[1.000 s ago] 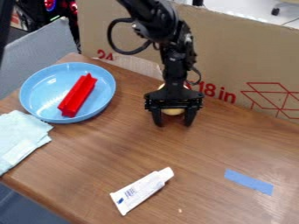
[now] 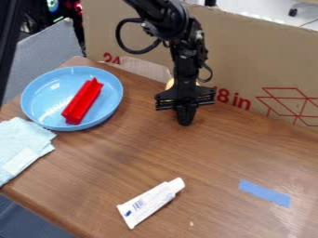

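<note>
My gripper [image 2: 185, 109] is low at the back of the wooden table, near the cardboard wall, its fingers close together and pointing down; it looks shut. A pale yellowish object [image 2: 169, 84] shows partly behind it, mostly hidden by the gripper, and I cannot tell whether it touches the fingers. A blue plate [image 2: 48, 93] with a red bar [image 2: 82, 100] on it sits at the left.
A pale blue-green cloth [image 2: 15, 149] lies at the left edge, a white tube [image 2: 151, 203] at the front, and a blue tape strip [image 2: 265, 194] at the right. The cardboard [image 2: 261, 56] bounds the back. The table's middle is clear.
The gripper has risen slightly and shifted a little right, and its fingers look closer together. The pale object behind it shows higher and further left.
</note>
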